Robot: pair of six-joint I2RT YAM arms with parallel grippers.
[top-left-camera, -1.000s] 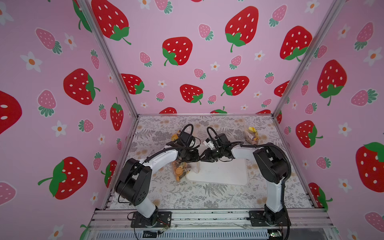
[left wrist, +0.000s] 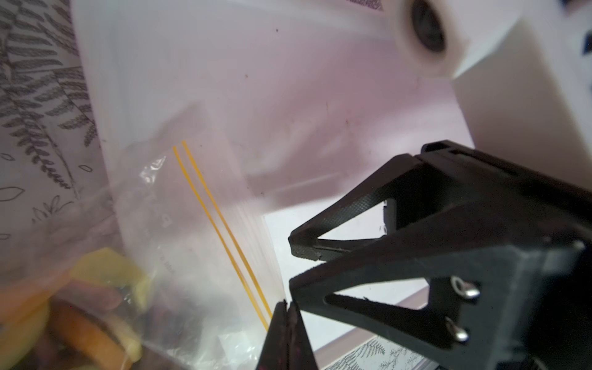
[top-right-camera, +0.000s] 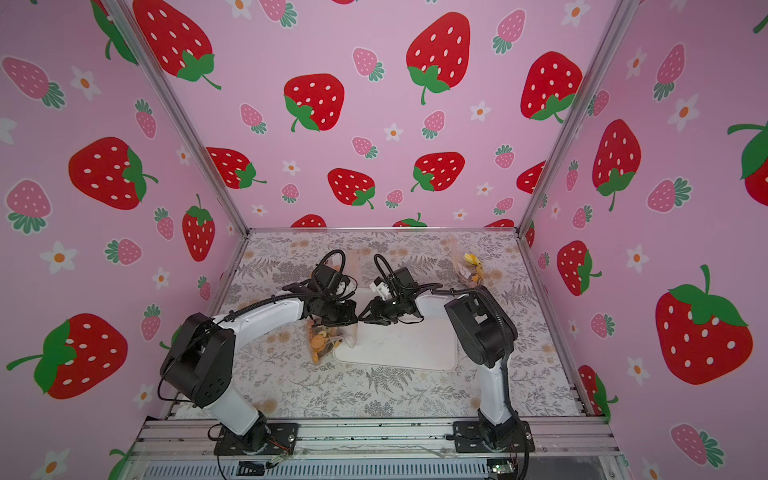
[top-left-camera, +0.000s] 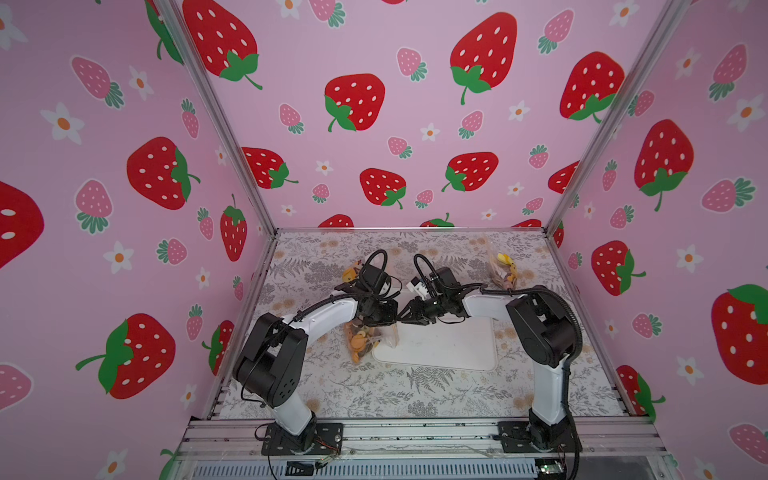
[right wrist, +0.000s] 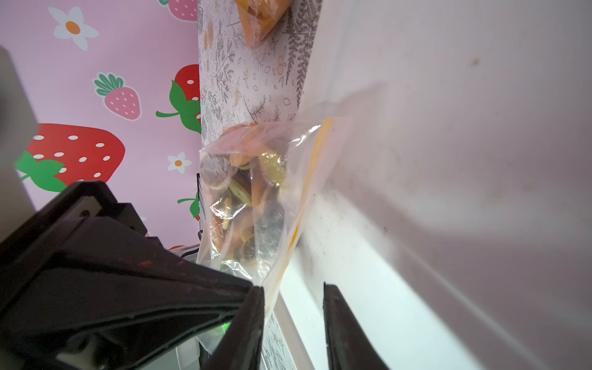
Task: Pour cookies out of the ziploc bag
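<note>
A clear ziploc bag [top-left-camera: 361, 340] of brown and yellow cookies lies at the left end of the white tray [top-left-camera: 448, 349], its mouth over the tray. Yellow zip lines [left wrist: 219, 225] run along that mouth in the left wrist view. My left gripper is shut at the mouth's edge; whether film is pinched between its tips cannot be told. Facing it closely, my right gripper stands open, the bag's lower edge coming down by its left finger [right wrist: 249, 320]. In the top views, the left arm hides the bag's upper part.
A second bag [top-left-camera: 504, 270] with yellow and brown pieces lies at the back right. Behind the left arm, another bag of orange pieces [top-left-camera: 350, 273] shows partly. The tray's front and right parts are bare.
The left arm's elbow has shifted very slightly, its gripper staying by the bag's mouth. The right arm and the bags look much the same.
</note>
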